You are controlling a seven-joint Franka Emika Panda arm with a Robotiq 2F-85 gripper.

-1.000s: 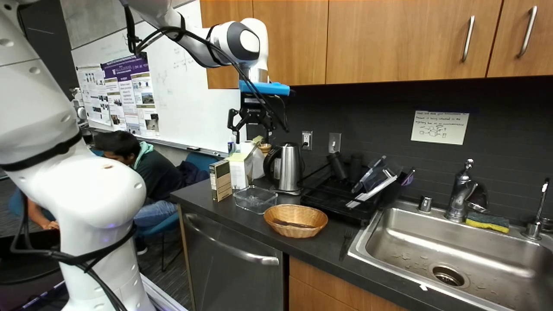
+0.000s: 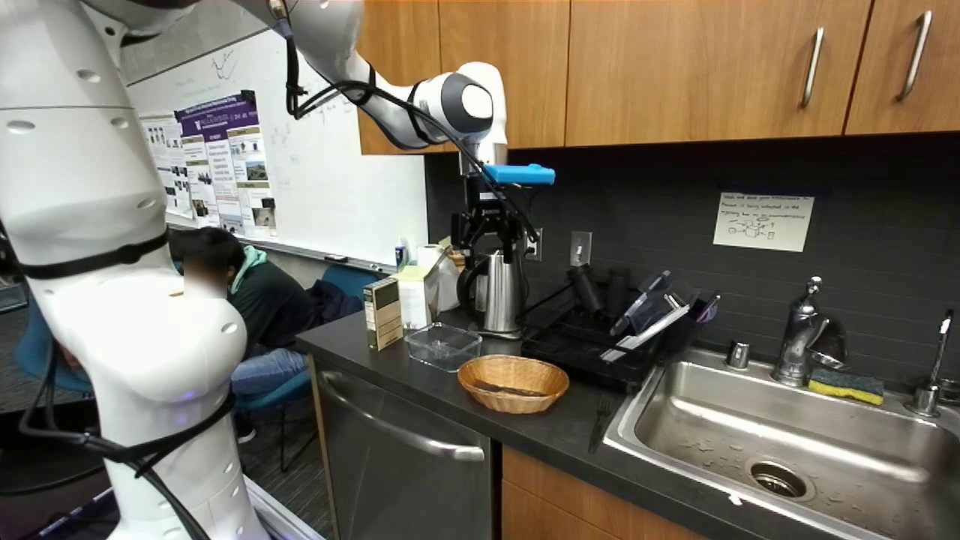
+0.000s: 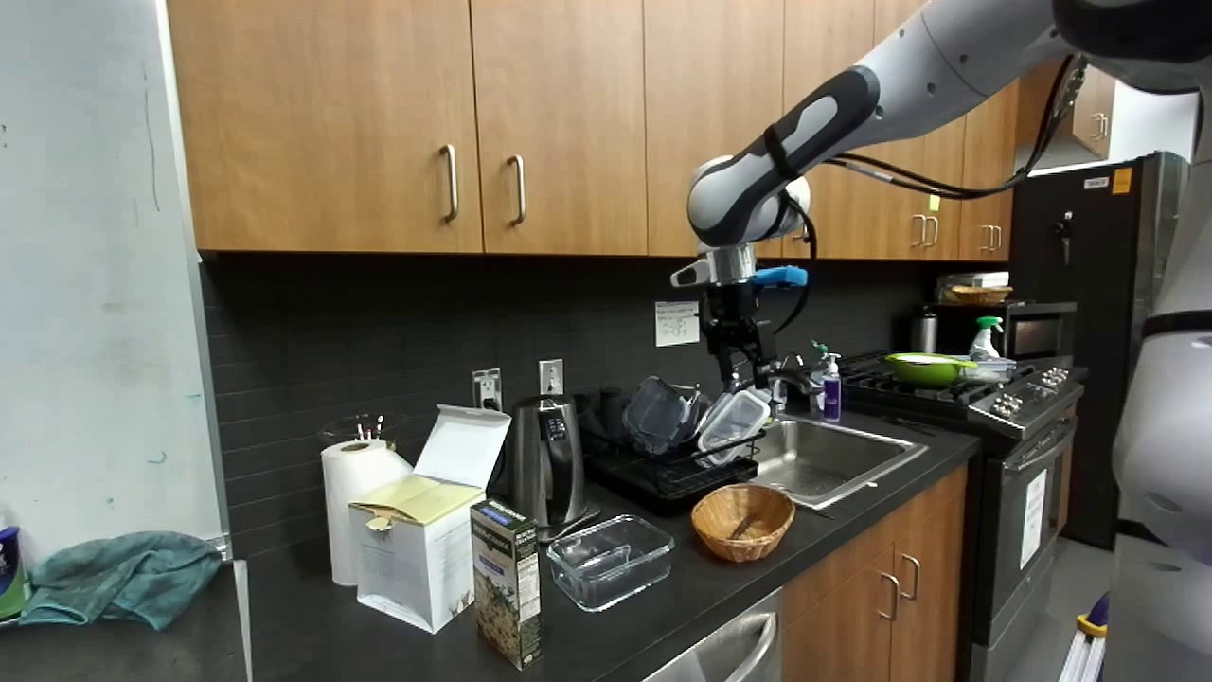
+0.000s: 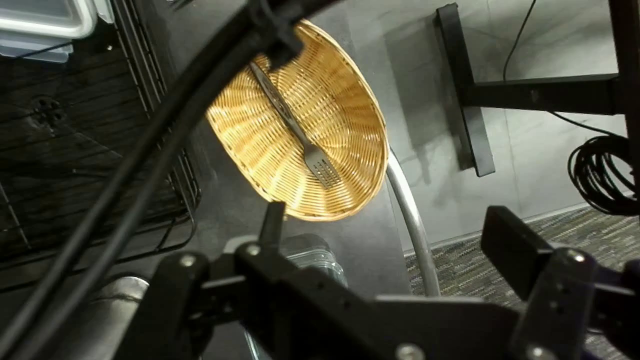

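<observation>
My gripper is open, its two black fingers (image 4: 273,225) wide apart with nothing between them. In exterior view 1 the gripper (image 2: 488,238) hangs high above the counter, in front of the kettle's top. Below lies a wicker basket (image 4: 360,138), resting on the counter with a dark fork (image 4: 288,117) inside. Another fork (image 2: 600,423) lies on the counter between basket and sink. Left of the basket in exterior view 2 is a clear glass container (image 3: 614,568). Black cables hide part of the basket in the wrist view.
A steel kettle (image 2: 502,292), a food box (image 3: 507,585) and an open white carton (image 3: 415,557) occupy the counter's left part. Behind the basket stands a black dish rack (image 3: 636,472) with plastic containers. The sink (image 2: 765,432) is to the right; cabinets (image 2: 504,72) hang overhead.
The arm has moved rightward in exterior view 1, with the gripper slightly lower and turned. Basket, forks and glass container stay where they were.
</observation>
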